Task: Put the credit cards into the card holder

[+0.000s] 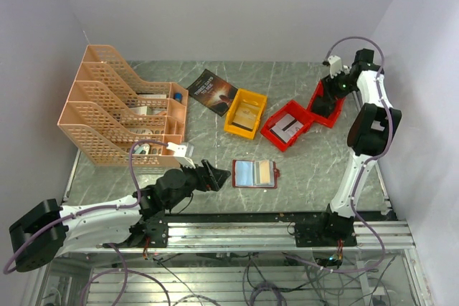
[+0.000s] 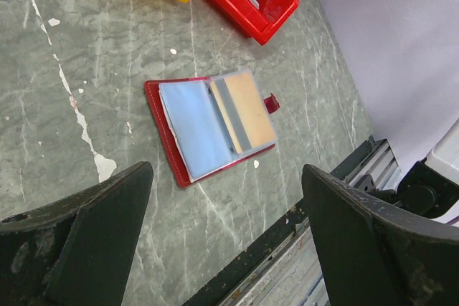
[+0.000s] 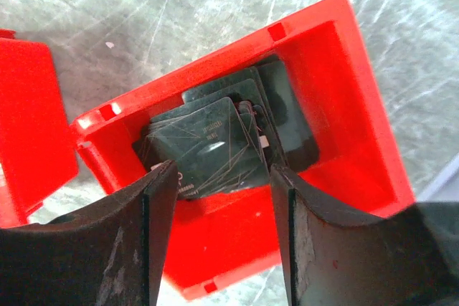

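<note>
An open card holder point(image 1: 254, 173) with clear sleeves and a red cover lies at the front centre, also in the left wrist view point(image 2: 194, 127). My left gripper point(image 1: 216, 175) hangs open just left of it, nothing between its fingers. At the back right, my right gripper is part open over a red bin point(image 3: 373, 127) holding a pile of dark cards point(image 3: 208, 145), its fingertips at the pile's near side; I cannot tell whether they touch it.
A second red bin point(image 1: 301, 127), a yellow bin point(image 1: 254, 98) and a printed sheet point(image 1: 212, 92) lie along the back. A peach rack point(image 1: 100, 127) fills the left. The right wall is close to my right arm.
</note>
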